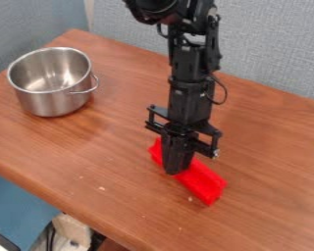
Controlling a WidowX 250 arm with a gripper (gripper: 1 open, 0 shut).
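A red oblong block (202, 182) lies diagonally on the wooden table. My black gripper (175, 165) reaches down over the upper half of that block, its fingertips at or against the top. The fingers look close together; whether anything is between them is hidden by the angle.
A steel pot (51, 90) with a side handle stands at the left of the table. The right side of the table is clear. A grey padded wall runs along the back, and the table's front edge crosses the lower left.
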